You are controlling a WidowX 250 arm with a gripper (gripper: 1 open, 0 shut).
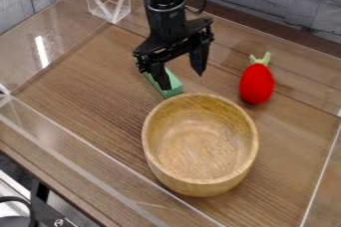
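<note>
My black gripper (173,60) hangs open above the middle of the table, its two fingers spread wide, over a small green object (170,86) that lies just behind a large tan bowl (200,174). The green object is partly hidden by the left finger. A red pepper-like object (257,84) with a green top lies to the right of the gripper.
The wooden table (67,102) is clear on the left. A raised wooden edge runs along the back. A clear plastic piece stands at the top left, and a dark cable shows at the bottom left corner.
</note>
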